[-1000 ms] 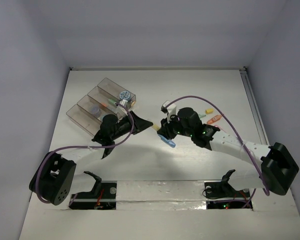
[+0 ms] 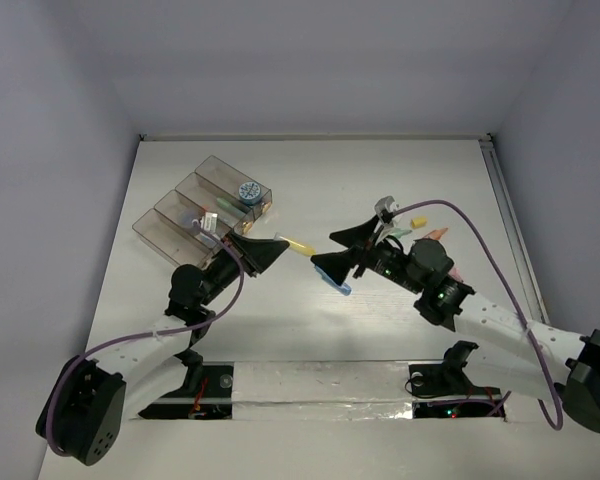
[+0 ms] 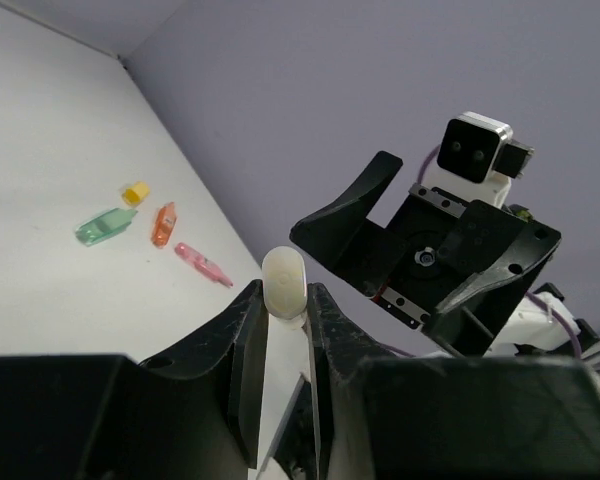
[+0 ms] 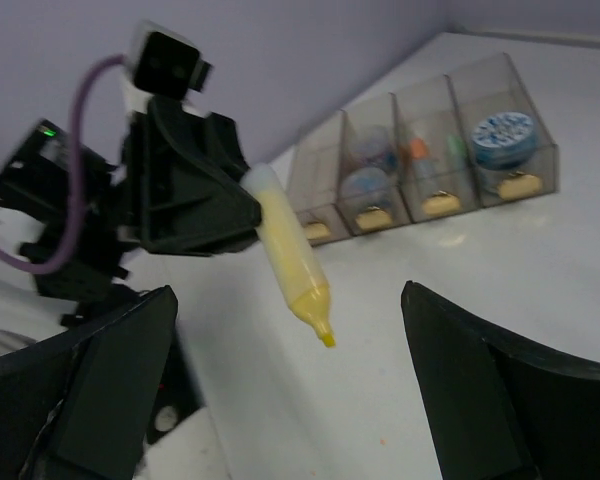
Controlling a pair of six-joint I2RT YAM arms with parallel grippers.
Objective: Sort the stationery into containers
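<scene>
My left gripper [image 2: 278, 244] is shut on a yellow marker [image 4: 295, 255], held by its white end [image 3: 284, 285] with the yellow tip pointing out. My right gripper [image 2: 325, 247] stands open to the right of that, empty, the marker in front of its fingers in the right wrist view. A blue item [image 2: 335, 284] lies on the table below them. Green [image 3: 105, 225], orange [image 3: 163, 224] and pink [image 3: 202, 264] items and a small yellow piece [image 2: 418, 223] lie at the right.
A clear four-compartment organizer [image 2: 150, 235] at the back left holds several items, with a round blue tin [image 2: 249, 193] in its rightmost compartment. The back middle of the table is clear.
My left gripper has drawn back to the left with the yellow marker. My right gripper has opened and moved up and to the right, away from it.
</scene>
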